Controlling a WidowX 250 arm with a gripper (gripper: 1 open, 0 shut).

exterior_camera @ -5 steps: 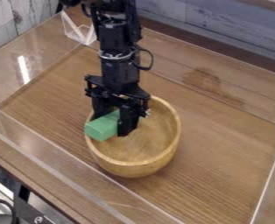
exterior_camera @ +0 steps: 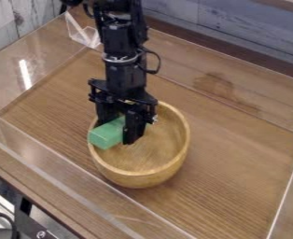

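Observation:
A tan oval bowl [exterior_camera: 149, 163] sits on the wooden table. Inside its left part is a green object [exterior_camera: 105, 134], tilted, with my black gripper [exterior_camera: 119, 124] over it from above. The gripper is shut on the green object, whose upper part is partly hidden by the fingers.
The wooden table [exterior_camera: 230, 177] is clear to the right of the bowl and to its left. A white wall edge runs along the left, a clear plastic piece is at the top left, and dark cables lie at the bottom left corner.
The gripper and green object have shifted very slightly; otherwise little differs.

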